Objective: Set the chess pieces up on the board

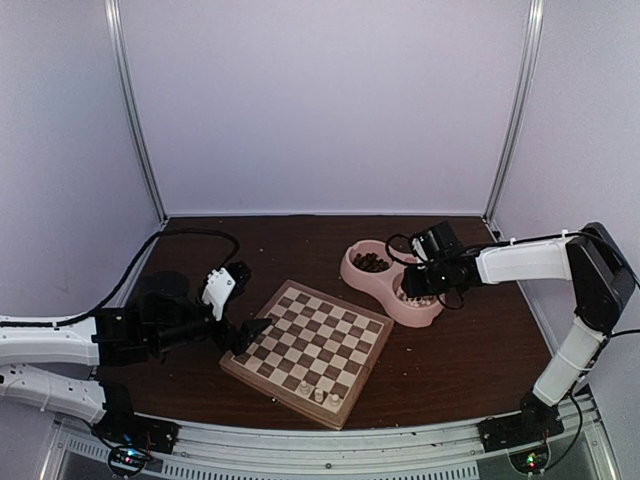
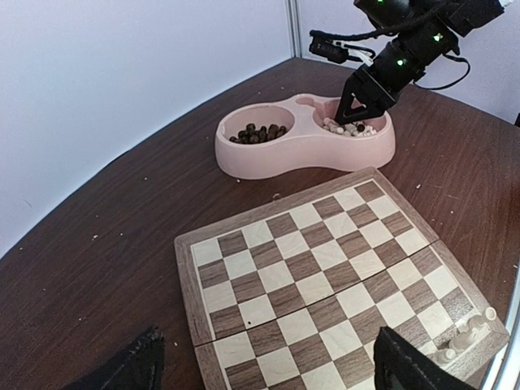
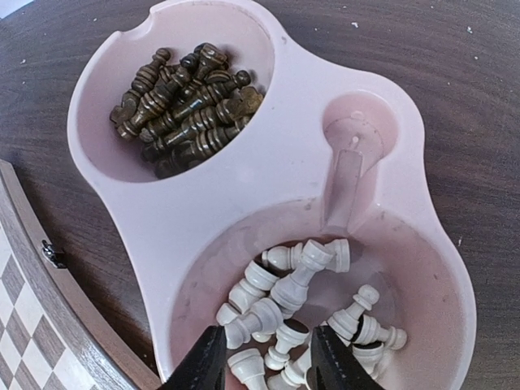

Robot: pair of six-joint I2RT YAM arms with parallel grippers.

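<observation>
The chessboard (image 1: 310, 345) lies at an angle mid-table, with three white pieces (image 2: 463, 340) standing in its near right corner. White pieces (image 3: 296, 280) lie jumbled in the near bowl of a pink double dish (image 3: 203, 199); dark pieces (image 3: 191, 106) fill the other bowl. Over the white pieces is my right gripper, its fingertips apart and several pieces visible between and beneath them, none gripped. My left gripper stands open above the board's left side, nothing between its fingers.
Beside the two bowls, the dish has a small round recess (image 3: 361, 122) joined to a slot. Dark table (image 1: 250, 250) stretches free behind the board and to the left of the dish. Walls enclose the back and sides.
</observation>
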